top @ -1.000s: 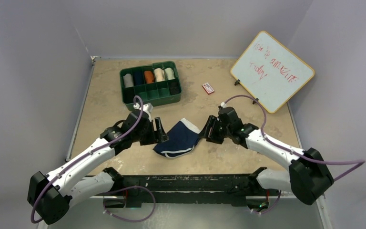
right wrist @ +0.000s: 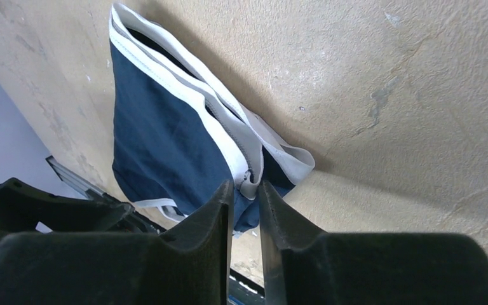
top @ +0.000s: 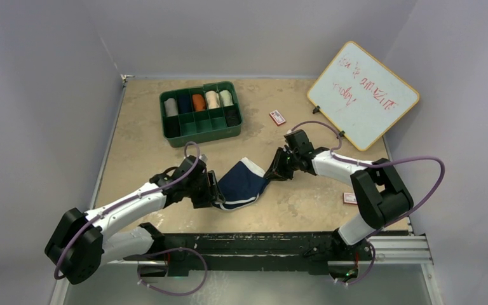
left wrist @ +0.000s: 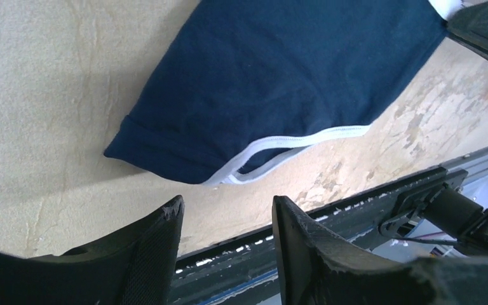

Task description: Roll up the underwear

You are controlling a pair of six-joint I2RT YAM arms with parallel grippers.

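Navy underwear with white trim lies folded on the table in front of me, its white waistband at the far right side. By its near left corner, my left gripper is part open; in the left wrist view the gap between its fingers is empty and the cloth lies just beyond the tips. At the waistband's right end stands my right gripper, its fingers close together around a bit of white band. Whether they press on it is hard to see.
A green divided box with several rolled cloths stands at the back left. Behind to the right are a small red-and-white box and a leaning whiteboard. Another small box lies at right. The table front is clear.
My left gripper has come down and forward to the underwear's near left corner. My right gripper has shifted slightly left onto the band, its fingers closing in. The underwear has hardly moved.
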